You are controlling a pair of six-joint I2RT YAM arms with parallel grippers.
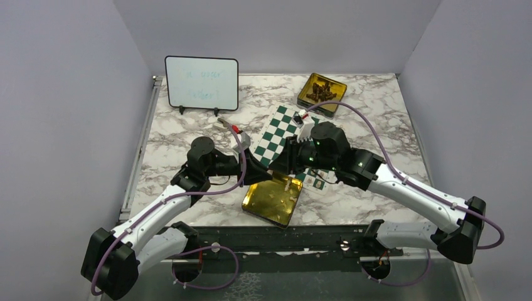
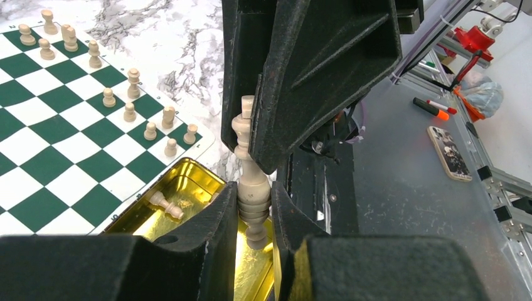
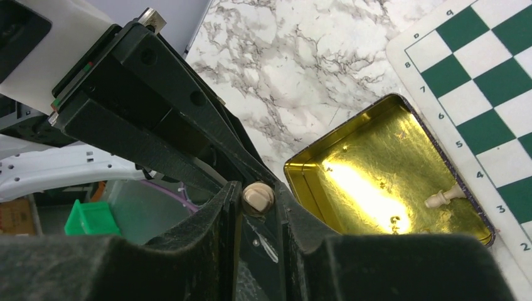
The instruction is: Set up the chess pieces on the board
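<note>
A tall cream chess piece [image 2: 253, 190] stands between the fingertips of my left gripper, which is shut on it. Above, the dark fingers of my right gripper [image 1: 274, 168] straddle the other end of that piece. In the right wrist view, the piece's rounded end [image 3: 258, 199] fills the narrow gap between the right fingers; whether they press on it cannot be told. The green-and-white board [image 2: 75, 150] carries several cream pieces along its right edge. A loose cream piece [image 3: 445, 196] lies on its side in the gold tray [image 1: 266, 202].
At the back stands another gold tray [image 1: 342, 89] of dark pieces. A whiteboard [image 1: 202, 83] rises at the back left. Both arms meet closely over the front tray, and the right arm covers part of the board. Bare marble [image 1: 169, 135] lies at the left.
</note>
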